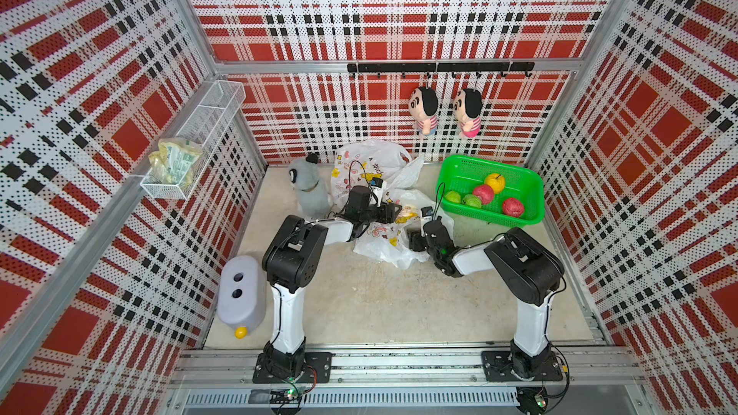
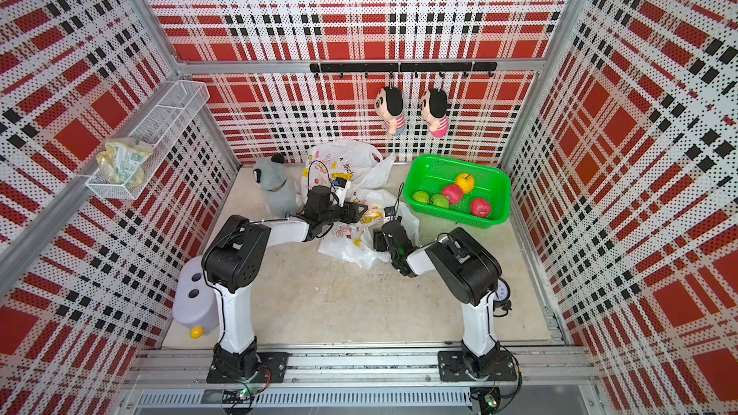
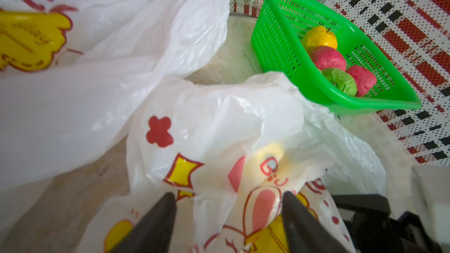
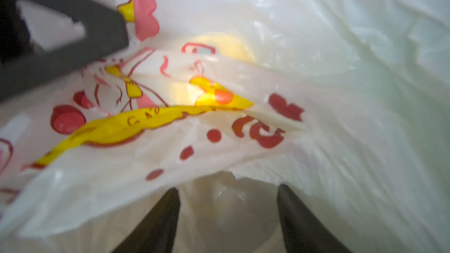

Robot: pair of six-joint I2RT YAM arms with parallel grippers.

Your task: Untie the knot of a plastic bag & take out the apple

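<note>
A crumpled white plastic bag with red and yellow print (image 3: 215, 112) lies mid-table, another white bag (image 1: 367, 153) behind it. A yellowish shape shows faintly through the front bag in both wrist views; I cannot tell what it is. My left gripper is over the front bag, its blurred fingertips apart with printed plastic between and below them. My right gripper is low at the bag's right side, fingertips apart among the folds. I cannot tell whether either touches the plastic, and no knot is clearly visible.
A green basket (image 1: 530, 188) of fruit stands at the back right. A grey plush toy (image 1: 311, 192) is left of the bags, a lilac object (image 1: 240, 299) at the front left. The front middle of the table is clear.
</note>
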